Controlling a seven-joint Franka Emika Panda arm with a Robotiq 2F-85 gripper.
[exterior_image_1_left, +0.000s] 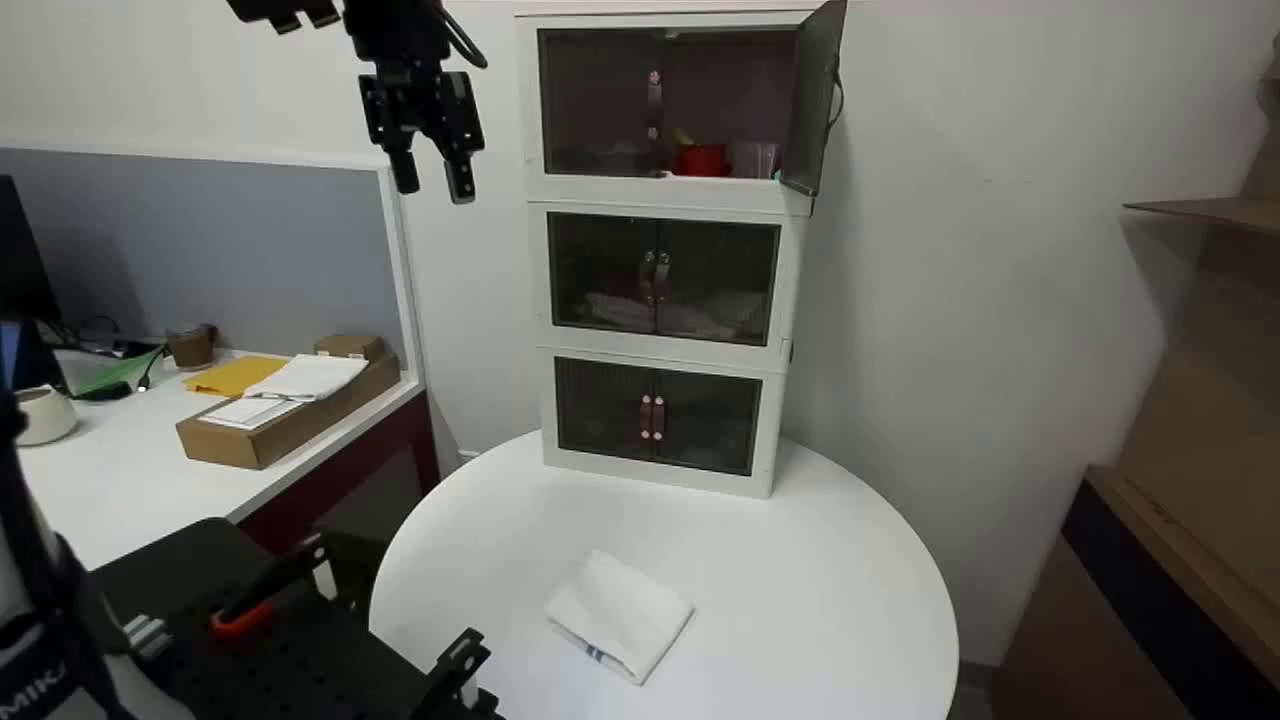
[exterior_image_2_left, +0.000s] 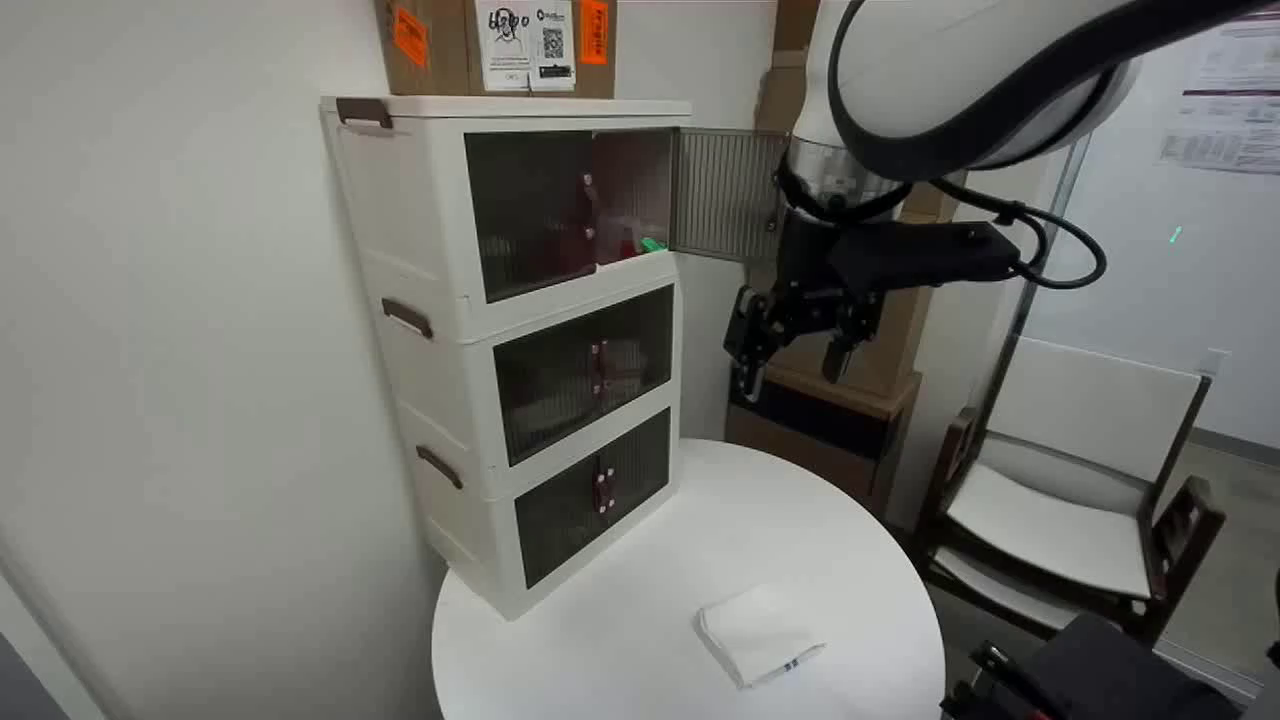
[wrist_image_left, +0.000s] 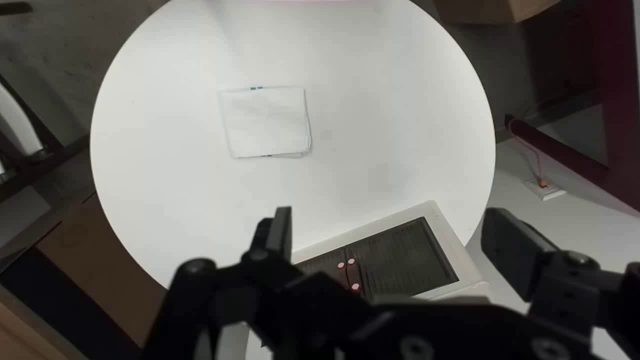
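Observation:
A folded white cloth with small blue marks lies flat on the round white table. High above the table my gripper stands open, nothing between its fingers; in the second exterior view the gripper hangs to the right of the cabinet. From the wrist, the cloth shows well away from the fingertips. Three stacked cabinet units rise at the table's back. The top unit's right door is swung open, with a red container and a clear cup inside.
The middle unit's doors and bottom unit's doors are closed. A cardboard box sits on top of the cabinet. A desk holding several items stands to the left. Most of the tabletop around the cloth is bare.

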